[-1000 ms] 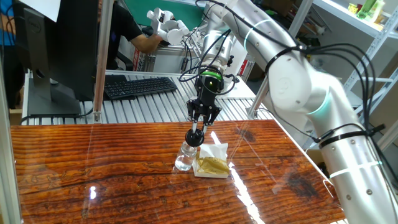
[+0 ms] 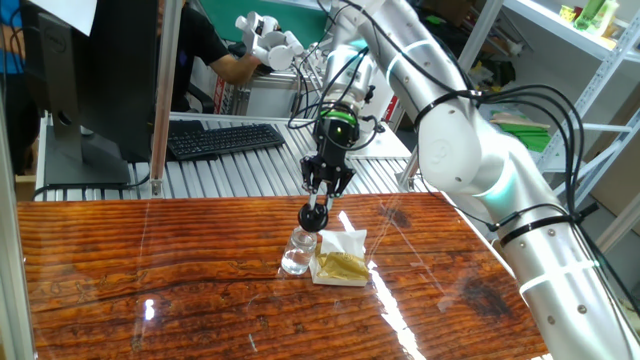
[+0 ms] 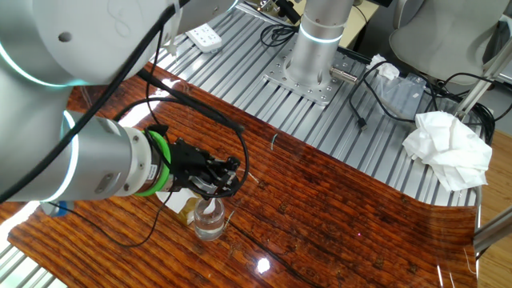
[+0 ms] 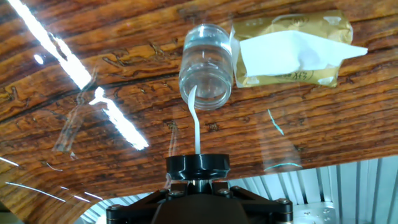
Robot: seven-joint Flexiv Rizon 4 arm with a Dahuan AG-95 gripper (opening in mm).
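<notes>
My gripper (image 2: 317,196) points down over the table, shut on a round black cap (image 2: 313,217). From this cap (image 4: 198,167) a thin curved white strip (image 4: 197,127) sticks out in the wrist view. The strip's tip overlaps the mouth of a clear glass jar (image 4: 208,67); whether it is inside cannot be told. In exterior view 1 the jar (image 2: 298,252) stands upright just below and left of the cap, with clear liquid in it. Exterior view 2 shows the gripper (image 3: 228,178) above the jar (image 3: 210,219), cables partly covering both.
Close beside the jar lies a gold tissue pack (image 4: 295,50) with a white tissue poking out. A keyboard (image 2: 222,141) and a monitor (image 2: 85,90) stand behind the table. Wide bare wood (image 2: 150,265) lies left of the jar.
The large arm section at right has swung a little left in exterior view 1. The gripper and cap have risen very slightly. Jar and tissue pack have stayed put.
</notes>
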